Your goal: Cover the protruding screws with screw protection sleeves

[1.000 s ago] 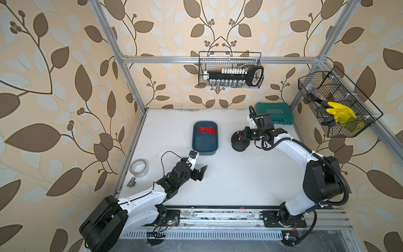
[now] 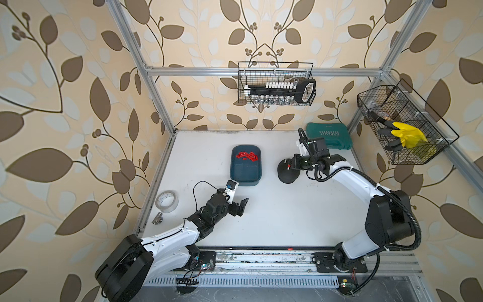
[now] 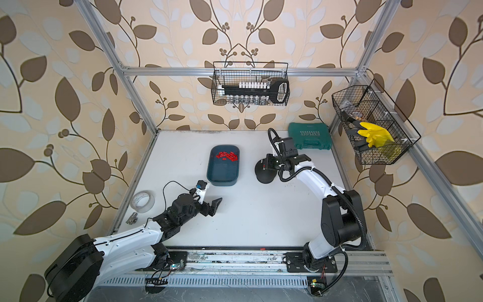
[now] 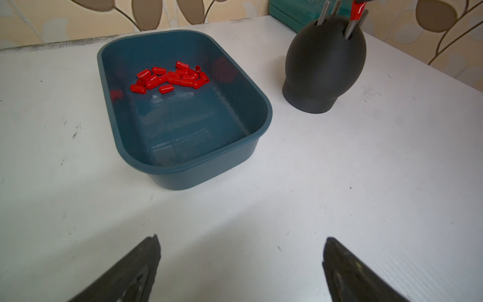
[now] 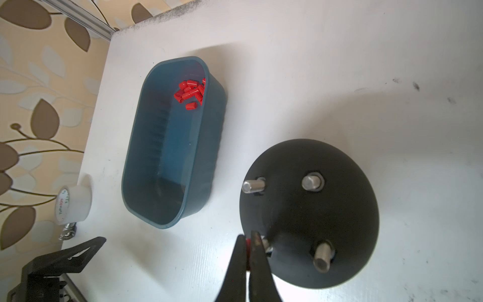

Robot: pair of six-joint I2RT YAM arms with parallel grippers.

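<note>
A black dome (image 4: 322,65) on the table holds upright steel screws (image 5: 323,256). My right gripper is shut on a red sleeve (image 4: 357,9) at the top of the front screw; how far the sleeve sits over it is unclear. Other screws show bare metal. Several red sleeves (image 4: 166,88) lie in the blue bin (image 4: 186,163), left of the dome. My left gripper is open above the table in front of the bin, with nothing between its fingers.
A tape roll (image 2: 166,209) and a small metal part (image 2: 157,218) lie at the left edge. A green case (image 2: 329,131) stands at the back right. The front middle of the table (image 2: 281,216) is clear.
The right gripper has shifted only slightly around the dome's top, and the dome appears nudged slightly toward the front. The left arm has not moved.
</note>
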